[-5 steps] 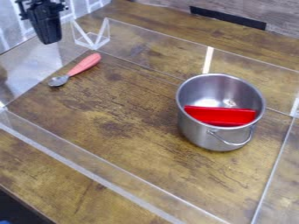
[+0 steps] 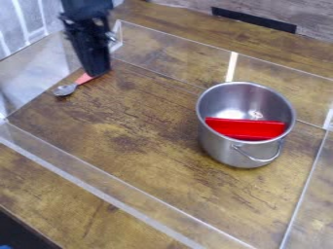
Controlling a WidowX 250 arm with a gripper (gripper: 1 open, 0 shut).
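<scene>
My gripper point(image 2: 93, 68) hangs at the upper left, dark and blurred, low over a spoon with a pink handle point(image 2: 84, 79) and a metal bowl end point(image 2: 65, 89) lying on the wooden table. The gripper looks shut, with nothing visible between its fingers; it partly hides the pink handle. On the right stands a steel pot point(image 2: 236, 154) with a handle on its side and a red object point(image 2: 244, 128) inside.
Clear plastic edging point(image 2: 78, 175) borders the work area on the wooden table point(image 2: 117, 204). The middle of the table between the spoon and the pot is clear.
My gripper has moved down and to the right from the upper left edge to over the spoon's handle. The spoon and pot look unmoved.
</scene>
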